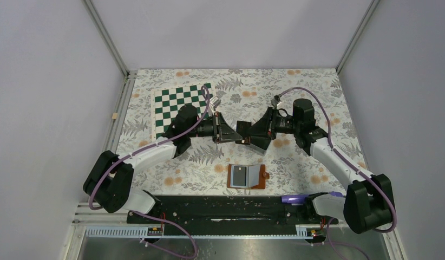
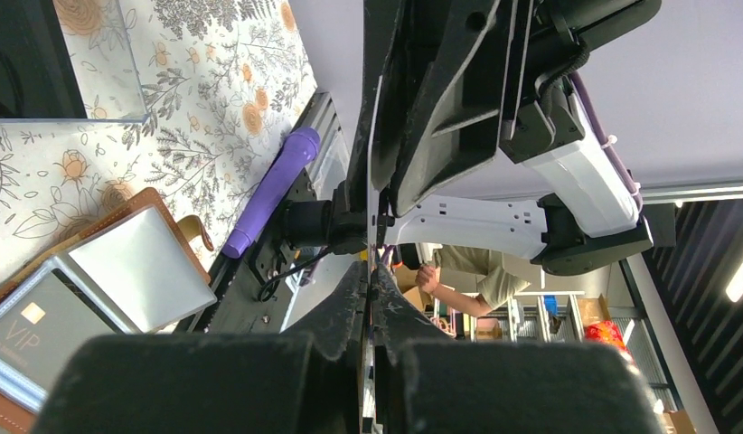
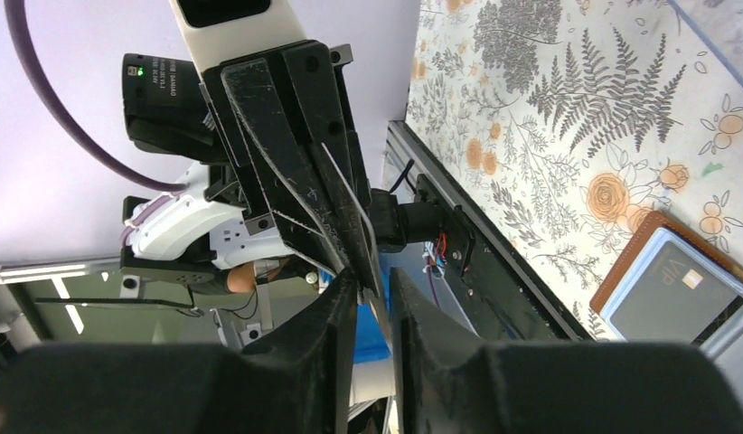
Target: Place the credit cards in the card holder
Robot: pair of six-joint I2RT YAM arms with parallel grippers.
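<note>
A dark card [image 1: 243, 129] is held flat, face up, between my two grippers at mid table. My left gripper is shut on its thin edge. My right gripper is at the card's other side, its fingers close around the edge; whether they grip it is unclear. Below lies the open brown card holder [image 1: 262, 182], with a grey VIP card [image 2: 33, 334] in a clear sleeve. A clear case [image 1: 259, 149] with a dark card in it lies behind, partly hidden.
A green checkered board [image 1: 171, 100] lies at the back left. A purple cylinder [image 2: 268, 194] lies at the front right edge. The table around the holder is clear.
</note>
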